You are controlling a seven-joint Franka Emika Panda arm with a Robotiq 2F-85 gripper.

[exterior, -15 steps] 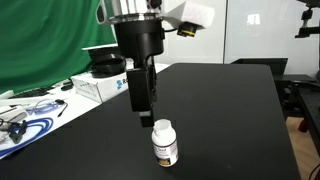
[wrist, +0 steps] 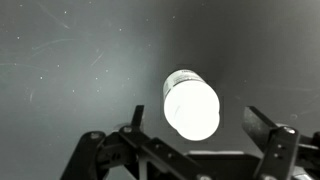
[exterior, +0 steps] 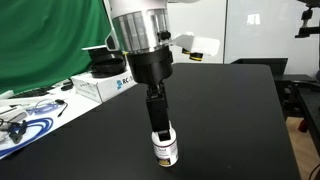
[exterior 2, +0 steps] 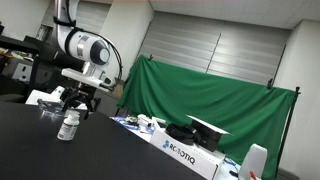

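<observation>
A white bottle with a white cap and a printed label (exterior: 166, 150) stands upright on the dark table. From above, in the wrist view, its round cap (wrist: 192, 110) sits between the two black fingers, with a gap on either side. My gripper is open and holds nothing. In exterior view 1 the gripper (exterior: 158, 120) hangs over the bottle, one finger covering part of its cap. Exterior view 2 shows the bottle (exterior 2: 68, 127) below the gripper (exterior 2: 77, 102) near the table's left side.
Behind the table stands a white Robotiq box (exterior 2: 190, 152) with dark items on top, before a green curtain (exterior 2: 200, 100). Blue cables (exterior: 30, 130) lie at the left in exterior view 1. Around the bottle the table (exterior: 225, 120) is clear.
Over the last second my gripper has come down and slightly right toward the bottle, with a fingertip now in front of its cap. The bottle stays in the same place.
</observation>
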